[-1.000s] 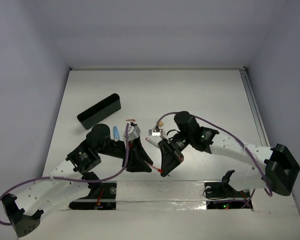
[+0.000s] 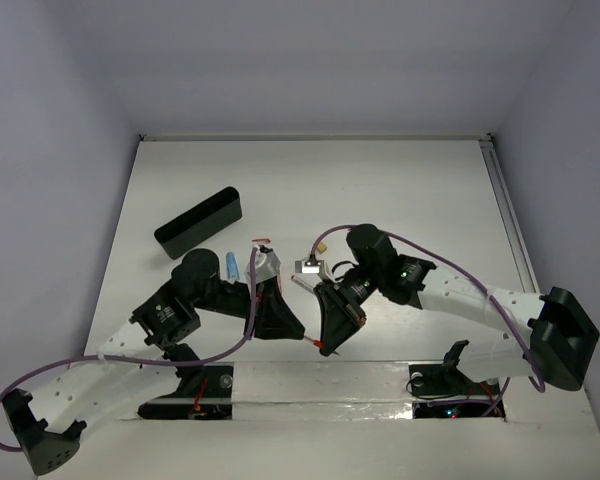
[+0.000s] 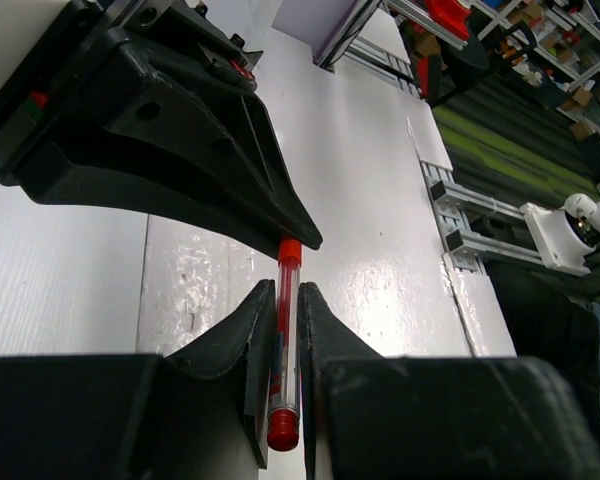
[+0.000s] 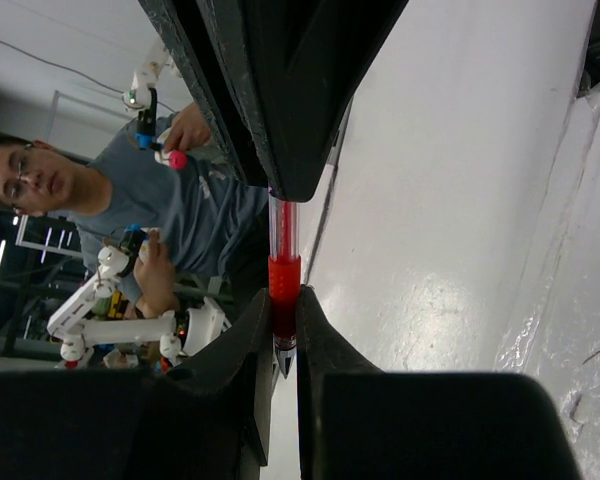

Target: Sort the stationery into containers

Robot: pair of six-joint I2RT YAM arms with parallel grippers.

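A clear pen with red ends (image 3: 288, 330) spans the gap between my two grippers. In the top view my left gripper (image 2: 302, 336) is shut on the pen's barrel, and my right gripper (image 2: 325, 350) is shut on its red grip near the tip. The right wrist view shows that red grip (image 4: 284, 285) and metal tip between the right fingers. The black box (image 2: 199, 222) stands at the back left of the table. A blue item (image 2: 232, 266) lies just in front of it. A whitish pen-like item (image 2: 302, 284) lies between the arms, partly covered.
A small yellow piece (image 2: 321, 247) and a reddish item (image 2: 261, 241) lie mid-table, the latter partly behind the left arm. Both forearms cover the front middle. The table's back and right are otherwise clear. A purple cable (image 2: 450, 262) loops over the right arm.
Over the last second the left gripper has closed around the pen, hiding more of its barrel. The right gripper has shifted very slightly left. Objects on the table have not moved.
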